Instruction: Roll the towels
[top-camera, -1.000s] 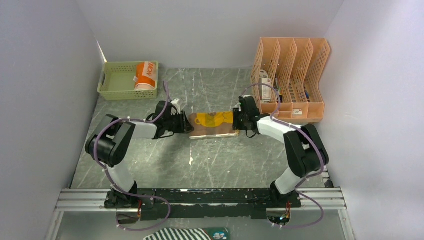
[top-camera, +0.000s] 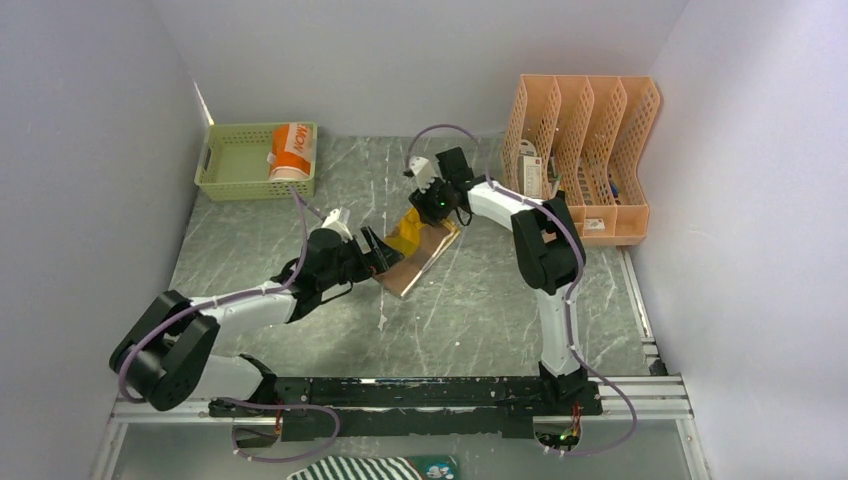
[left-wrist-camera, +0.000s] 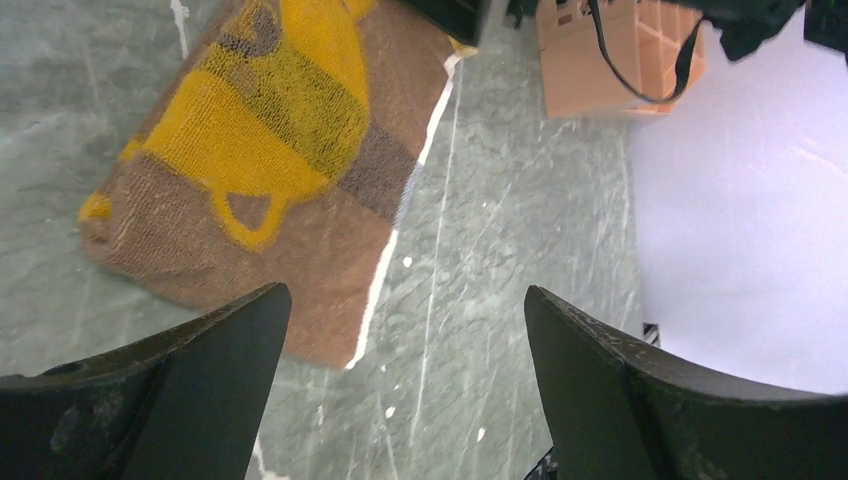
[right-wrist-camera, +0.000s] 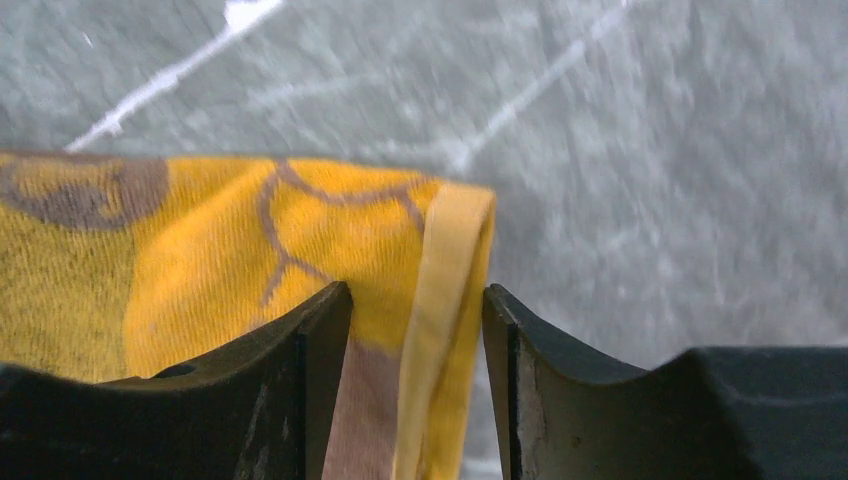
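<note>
A brown towel with yellow shapes (top-camera: 425, 250) lies folded at a diagonal on the grey table, its pale edge toward the front right. My left gripper (top-camera: 378, 252) hangs open above its lower left end; in the left wrist view the towel (left-wrist-camera: 300, 270) lies below and beyond the spread fingers. My right gripper (top-camera: 425, 200) is at the upper end, open, with its fingertips (right-wrist-camera: 325, 310) on either side of or just over the towel near a folded corner (right-wrist-camera: 450, 240); contact is unclear.
A green basket (top-camera: 225, 185) with an orange-and-white rolled item stands back left. A peach organiser (top-camera: 630, 215) stands back right, close to the right arm. The bare table (top-camera: 450, 330) is clear in front.
The towel has turned from level to a diagonal, right end toward the back. My right gripper moved back and left; my left rose off the towel's end.
</note>
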